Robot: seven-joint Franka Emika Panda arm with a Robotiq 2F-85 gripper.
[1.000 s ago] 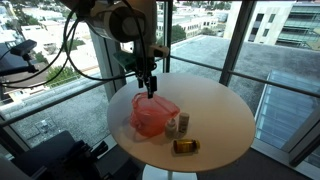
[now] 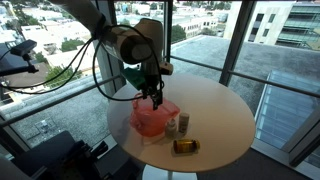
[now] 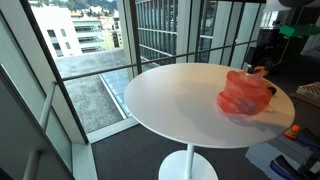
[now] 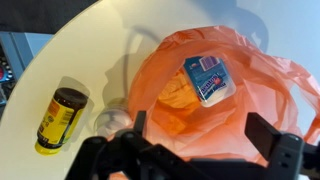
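A red-orange plastic bag (image 2: 150, 118) stands on the round white table, its mouth facing up. Inside it, the wrist view shows a small blue-and-white labelled container (image 4: 208, 80) lying beside something orange (image 4: 180, 93). My gripper is open above the bag's mouth, its two dark fingers apart at the lower edge of that view. No object shows between them. On the table next to the bag lies a dark bottle with a yellow label (image 4: 62, 120). In exterior view 2 the bag (image 3: 245, 97) hides its contents.
Two small containers stand close to the bag, one a pale bottle (image 2: 171, 127), the other a whitish cylinder (image 2: 183, 122). The white tabletop (image 2: 215, 100) is bare on the far side from the bag. Windows surround the table.
My arm has come down and slightly right toward the bag over the last second. The bag and the items beside it stay where they were.
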